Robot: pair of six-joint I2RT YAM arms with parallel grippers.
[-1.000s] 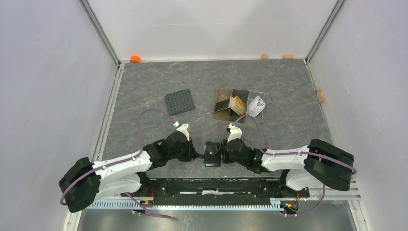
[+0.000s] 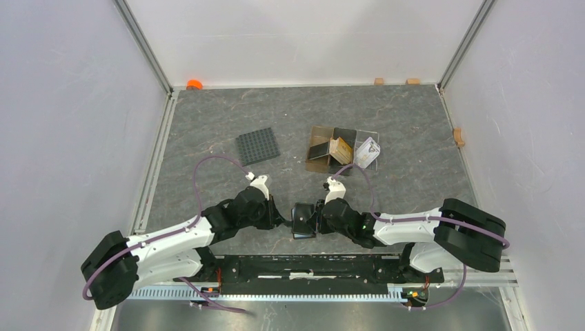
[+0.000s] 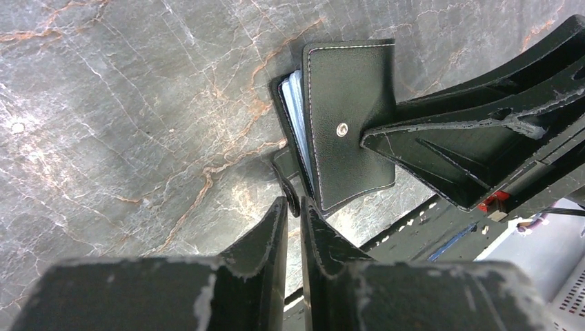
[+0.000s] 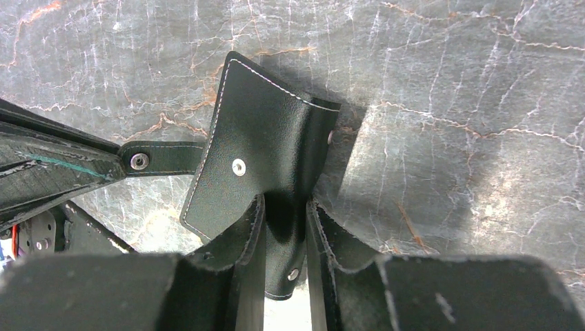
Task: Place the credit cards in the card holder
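Note:
The black card holder (image 2: 303, 219) lies on the table between both arms. In the left wrist view its cover (image 3: 352, 124) carries a metal snap, and pale blue card sleeves (image 3: 293, 114) show along its open side. My right gripper is shut on the folded side of the holder, pinching the leather. A loose closing strap (image 4: 165, 158) with a snap points toward the left arm. Its curled end lies at the tips of my left gripper, whose fingers stand slightly apart. Whether both fingers touch the strap is hard to see.
A sectioned tray (image 2: 317, 165) with several small items stands behind the right arm. A dark ridged mat (image 2: 258, 146) lies at the back left. Open table surrounds the holder on its far side.
My left gripper has shifted very slightly left, away from the holder's body. The right arm and the holder stay practically where they were.

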